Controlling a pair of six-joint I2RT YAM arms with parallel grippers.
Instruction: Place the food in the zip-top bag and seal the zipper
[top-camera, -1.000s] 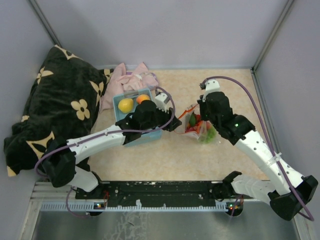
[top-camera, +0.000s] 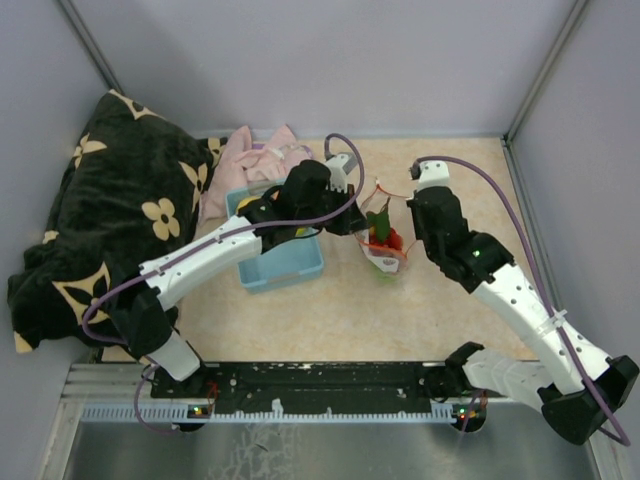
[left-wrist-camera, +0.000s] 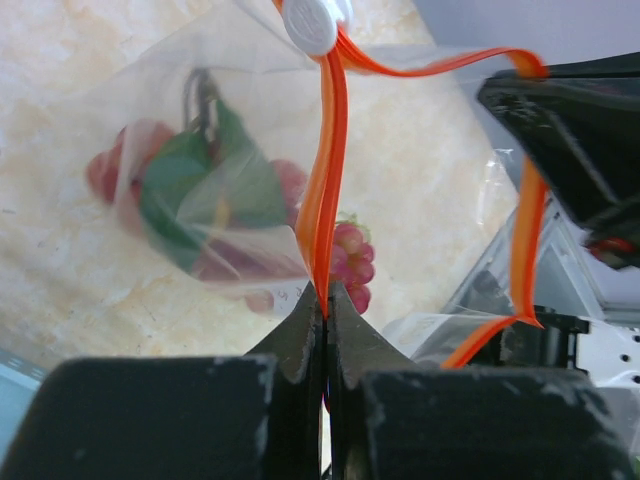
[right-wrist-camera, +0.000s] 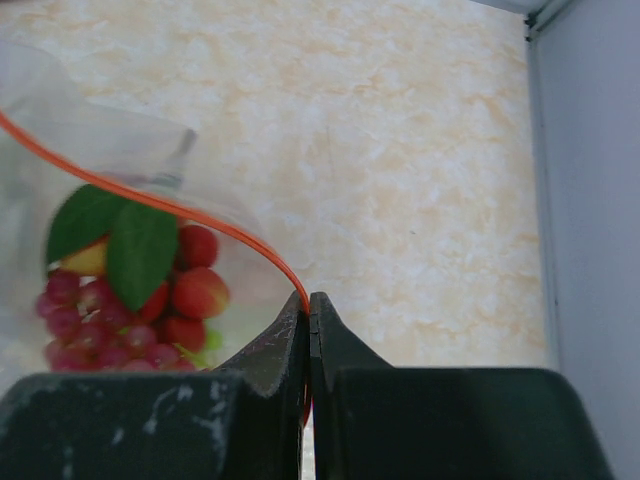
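Note:
A clear zip bag (top-camera: 385, 255) with orange zipper stands between my grippers, holding grapes (right-wrist-camera: 100, 330), red fruit (right-wrist-camera: 200, 290) and green leaves (right-wrist-camera: 140, 250). My left gripper is shut on the bag's orange zipper edge, near the white slider (left-wrist-camera: 310, 22). My right gripper is shut on the other side of the zipper edge, at the bag's right. The bag's mouth hangs open between them.
A blue container (top-camera: 280, 270) lies left of the bag, partly hidden by my left arm. A pink cloth (top-camera: 240, 160) and a dark floral cushion (top-camera: 110, 200) lie at the left. The table at the right is clear.
My left gripper has risen and moved right and up in the top view, lifting the bag's left edge. The right gripper has shifted slightly right, and the bag stands more upright.

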